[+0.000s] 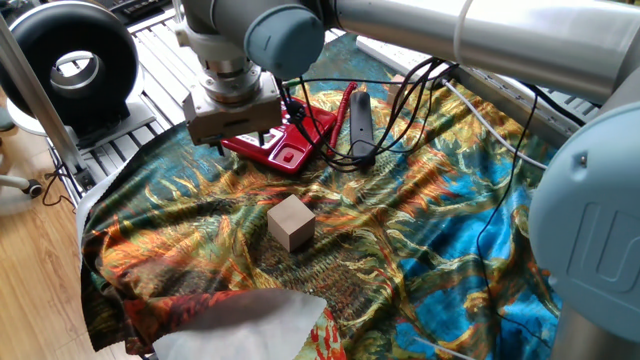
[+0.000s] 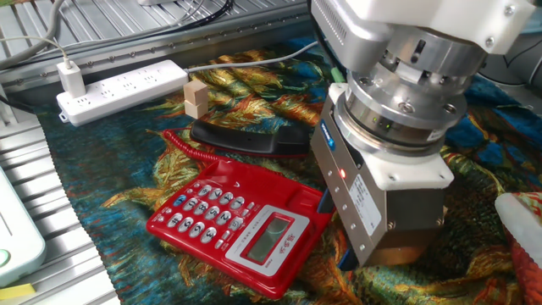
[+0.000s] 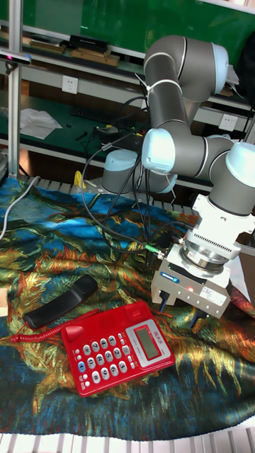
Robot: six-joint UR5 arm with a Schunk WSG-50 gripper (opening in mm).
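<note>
A red telephone base (image 2: 241, 220) with a keypad and small display lies on the patterned cloth. Off its cradle, the black handset (image 2: 250, 138) rests on the cloth alongside the base, joined by a red coiled cord (image 2: 188, 147). My gripper (image 3: 181, 311) is above the cloth at the display end of the phone, its two dark fingers apart with nothing seen between them. In exterior view 1 the gripper (image 1: 242, 144) partly covers the phone (image 1: 285, 148). A wooden cube (image 1: 291, 222) sits on open cloth, clear of the gripper.
A smaller wooden block (image 2: 196, 99) stands near a white power strip (image 2: 123, 91). Black cables (image 1: 385, 130) hang from the arm over the handset's area in exterior view 1. A folded-over cloth corner (image 1: 245, 325) shows its white underside. Cloth around the cube is free.
</note>
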